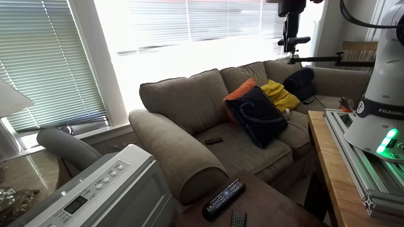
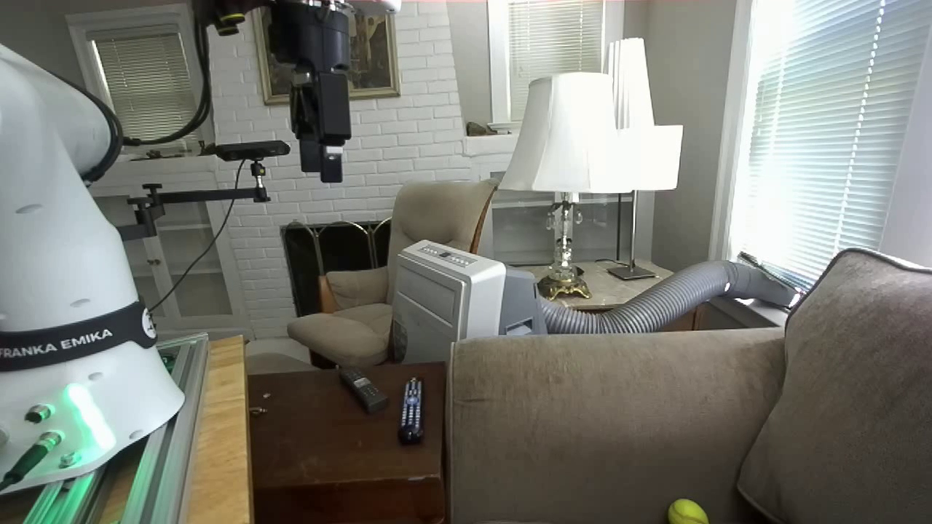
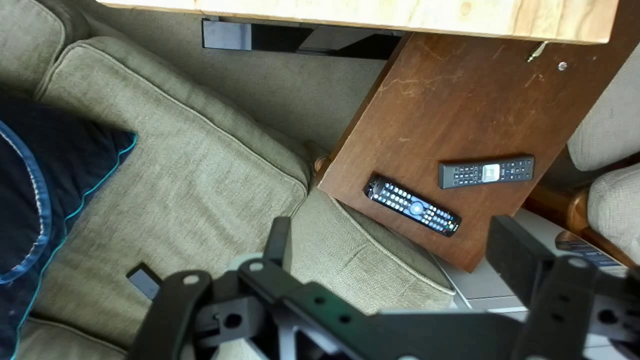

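Note:
My gripper stands open, its dark fingers [image 3: 277, 241] wide apart with nothing between them. In exterior view 2 the gripper [image 2: 325, 163] points downward, high in the air and well above the brown side table [image 2: 301, 441]. On that table lie two remotes: a long black one with blue-ringed centre buttons [image 3: 415, 207] near the sofa, and a dark grey one [image 3: 487, 172] beside it, apart from it. A third small dark remote-like object [image 3: 144, 281] rests on the sofa seat.
The beige sofa [image 1: 174, 98] holds navy [image 1: 257, 115], orange [image 1: 239, 90] and yellow [image 1: 281, 94] cushions. A white air-conditioner unit [image 2: 441, 292] with a grey hose [image 2: 660, 301] stands beyond the table. A tennis ball [image 2: 687, 512] shows near the sofa arm. The wooden bench edge [image 3: 372, 13] borders the table.

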